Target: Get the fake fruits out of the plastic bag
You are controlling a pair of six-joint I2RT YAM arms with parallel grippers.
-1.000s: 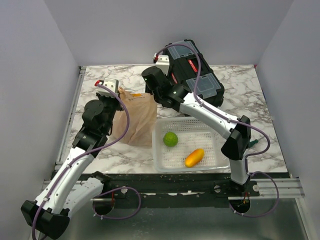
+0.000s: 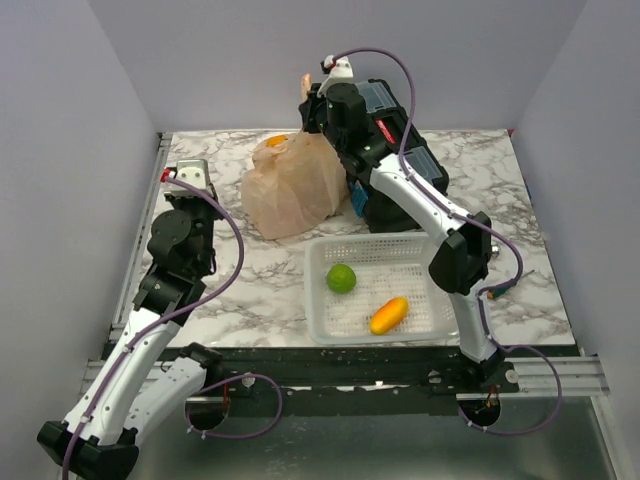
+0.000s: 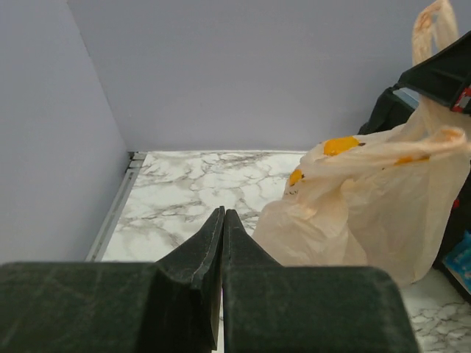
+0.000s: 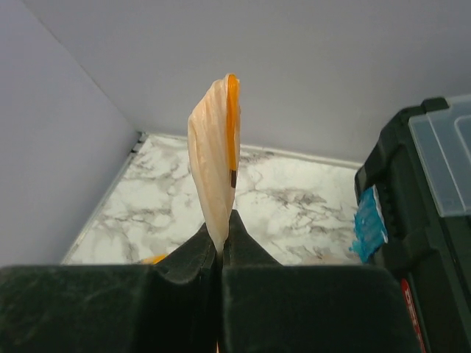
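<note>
The pale peach plastic bag [image 2: 288, 190] hangs at the back, left of the centre, pulled up toward my right gripper. That gripper is shut on a gathered strip of the bag, which stands up above its fingertips in the right wrist view. Away to the left, my left gripper is shut with nothing showing between its fingers; the bag [image 3: 383, 213] hangs apart from it. A green fruit [image 2: 341, 279] and an orange-yellow fruit [image 2: 389, 316] lie in the white basket [image 2: 314, 300]. Whether fruit is inside the bag cannot be seen.
Behind the right arm stands a black case [image 2: 421, 164] with clear lids, a blue packet [image 4: 370, 224] beside it. Small tools [image 2: 508, 284] lie right of the basket. Bare marble table [image 2: 250, 300] lies left of the basket.
The bag has come away from the left gripper and swung right, bunching up. The right gripper has moved back and slightly right with it; the left moved left earlier.
</note>
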